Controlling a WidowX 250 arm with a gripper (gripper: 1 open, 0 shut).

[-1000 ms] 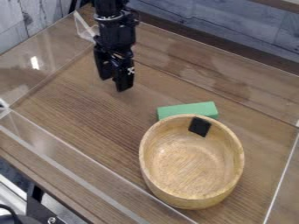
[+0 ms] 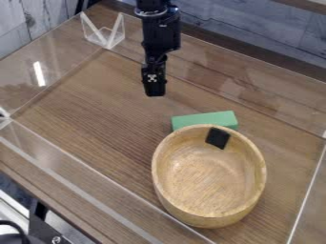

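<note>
The black arm reaches down from the top centre, its gripper (image 2: 155, 84) open above the wooden floor in the upper middle, with nothing visible between its fingers. Lower right stands a large round tan bowl (image 2: 204, 200) with a small black block (image 2: 218, 138) at its back rim. Just behind the bowl lies a flat green block (image 2: 201, 121), apart from the gripper.
Wide bare wood (image 2: 90, 114) fills the left and upper right. Walls or raised edges run along the back and left, with some clear pieces at the left edge and a dark object at the lower left corner.
The gripper has moved to the right from the upper left middle, toward the side of the green block. The bowl and both blocks have stayed where they were.
</note>
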